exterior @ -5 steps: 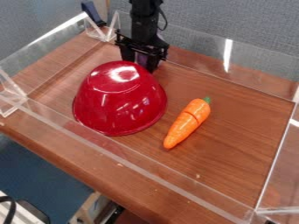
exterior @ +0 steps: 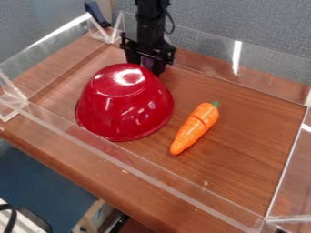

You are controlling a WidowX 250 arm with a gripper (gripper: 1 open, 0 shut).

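A red bowl [exterior: 124, 106] lies upside down on the wooden surface, left of centre. To its right is an orange toy carrot [exterior: 195, 127] with a green tip, lying diagonally. My black gripper [exterior: 148, 60] hangs down just behind the bowl, near the back of the enclosure; its fingertips are partly hidden by the bowl and too dark to tell whether they are open or shut.
Clear low walls surround the wooden tabletop [exterior: 237, 173]. Free room lies to the right and front right of the carrot. A grey wall stands behind.
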